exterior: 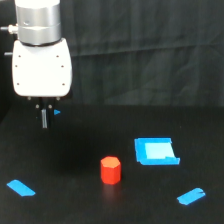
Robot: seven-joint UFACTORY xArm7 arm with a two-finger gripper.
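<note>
At the left, a white arm [42,70] hangs over the black table, and its small dark gripper [43,125] points downward. The fingers are too small and dark to show whether they are apart, and no held object can be made out. To the right and nearer the camera stands a red block [110,171], clear of the gripper. Farther right lies a bright blue square [143,158] with a pale centre.
Strips of blue tape mark the table at the front left [20,188] and the front right [191,197]. A small blue bit [56,112] shows beside the gripper. Dark curtain [150,50] closes the back. The table between the red block and the arm is bare.
</note>
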